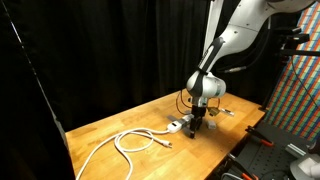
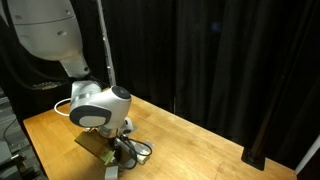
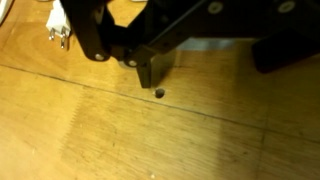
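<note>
In exterior view 1 my gripper [image 1: 195, 131] is low over the wooden table, just right of a white power strip [image 1: 175, 127] whose cable [image 1: 122, 140] loops off to the left. The wrist view has my open gripper at the top, one dark finger [image 3: 145, 76] at centre and the other at right. Bare wood and a small dark spot lie below them. A blurred pale shape [image 3: 205, 44] shows between the fingers farther up; I cannot tell what it is. A white two-pin plug [image 3: 59, 22] lies at upper left, apart from the fingers.
A small pale item [image 1: 211, 125] lies right of the gripper, and another small object [image 1: 228, 112] sits farther right. Black curtains [image 1: 110, 60] hang behind the table. A white cable lies looped across the wood at front and left of the table [image 1: 100, 130].
</note>
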